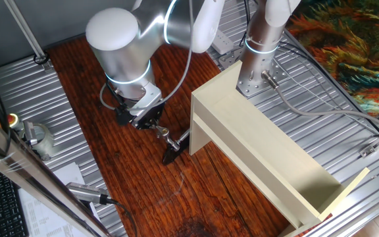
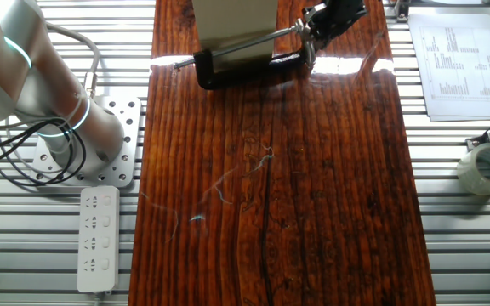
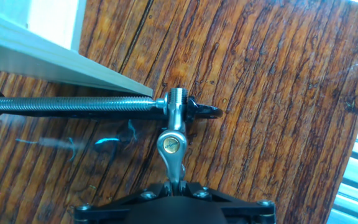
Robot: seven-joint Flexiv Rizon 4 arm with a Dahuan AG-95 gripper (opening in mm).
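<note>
A metal tool with a threaded rod and a black bar lies low against the wooden board, its jointed metal lever reaching toward me. My gripper is shut on the end of that lever, which enters between its close-set fingers in the wrist view. From the side in exterior view 1, the gripper sits just above and left of the tool. A cream shelf-like wooden piece stands beside it; the rod and bar run across its near end panel in exterior view 2.
The brown board is clear over most of its surface. My arm's base and a power strip stand off one side. Paper and a tape roll lie off the other.
</note>
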